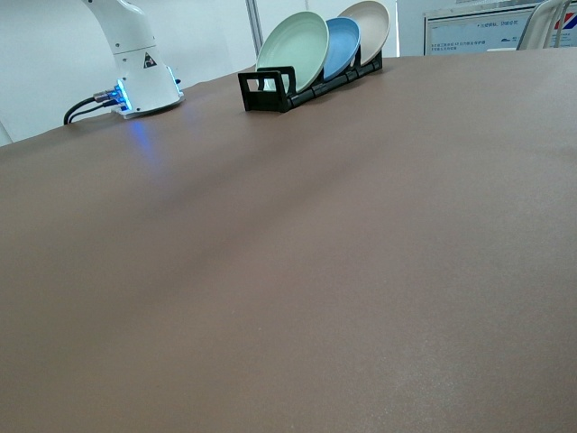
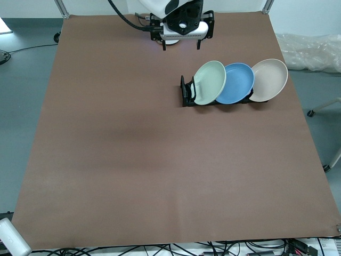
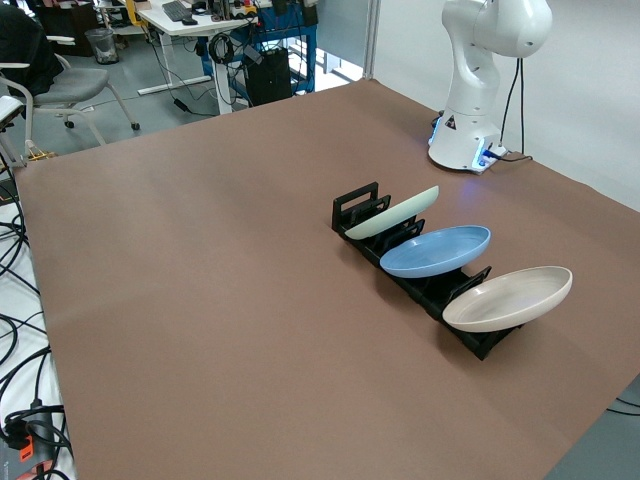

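A black dish rack (image 2: 187, 95) (image 1: 263, 99) (image 3: 355, 200) stands on the brown table holding three tilted plates: mint green (image 2: 209, 82) (image 1: 295, 45) (image 3: 393, 211), blue (image 2: 236, 83) (image 1: 342, 45) (image 3: 434, 250) and cream (image 2: 269, 79) (image 1: 373, 27) (image 3: 507, 298). My gripper (image 2: 181, 44) hangs at the far edge in the left view, above and left of the rack, with its two black fingers standing apart and nothing visible between them. The gripper is out of frame in the other two views.
The brown table (image 2: 160, 160) is clear in its middle and near part. Cables run along the near edge, and a white cylinder (image 2: 13, 237) is at the lower left. The white arm base (image 3: 460, 140) stands at the table's edge.
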